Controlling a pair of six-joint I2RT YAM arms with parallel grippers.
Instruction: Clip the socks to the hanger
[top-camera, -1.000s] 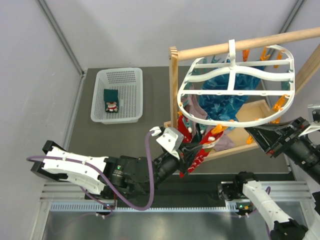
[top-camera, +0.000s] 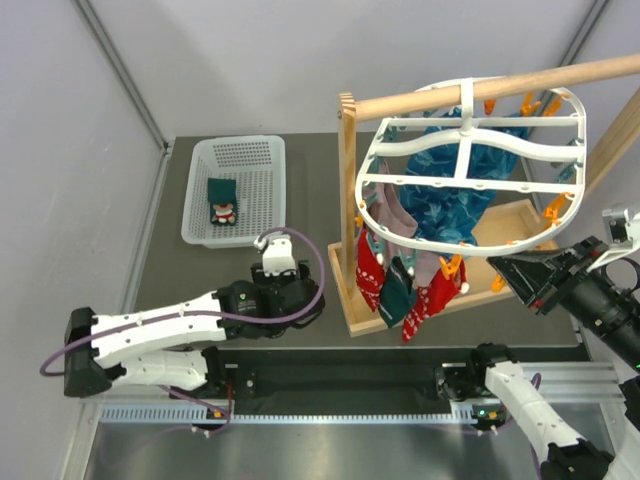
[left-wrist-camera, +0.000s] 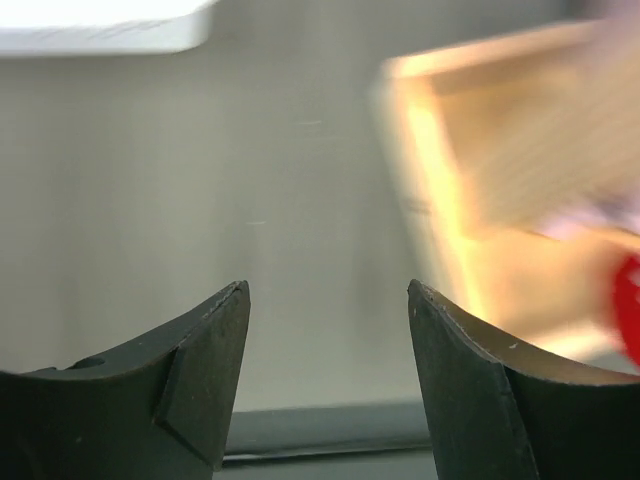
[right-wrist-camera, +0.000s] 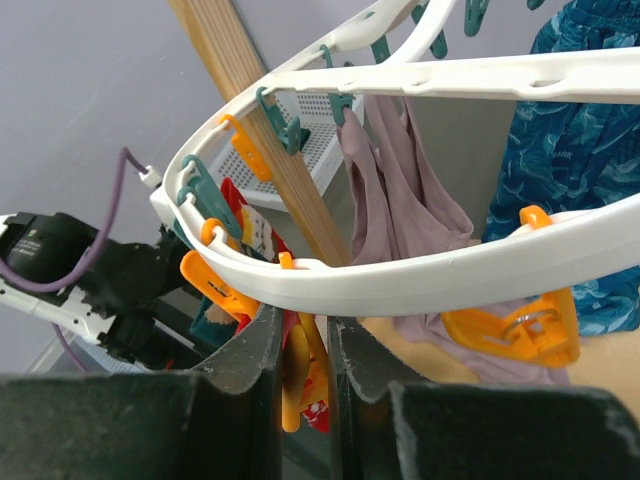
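Note:
The white hanger (top-camera: 505, 140) hangs from the wooden rack. Along its near left rim hang a red patterned sock (top-camera: 369, 271), a dark green sock (top-camera: 397, 293) and another red sock (top-camera: 434, 296). One more green sock, with a small figure on it (top-camera: 222, 203) lies in the white basket (top-camera: 233, 234). My right gripper is shut on an orange clip (right-wrist-camera: 294, 385) at the hanger's rim; a red sock shows behind it. My left gripper is open and empty, over the dark table between basket and rack.
Blue patterned cloth (top-camera: 458, 185) and a pinkish-grey cloth (right-wrist-camera: 395, 190) hang farther in on the hanger. The rack's post (top-camera: 348, 190) and wooden base (top-camera: 357, 318) bound the space on the left. Dark table (top-camera: 310, 185) lies bare between basket and rack.
The left arm has drawn back left, away from the hanging socks, leaving the green sock hanging between the red ones. The right arm has hardly moved.

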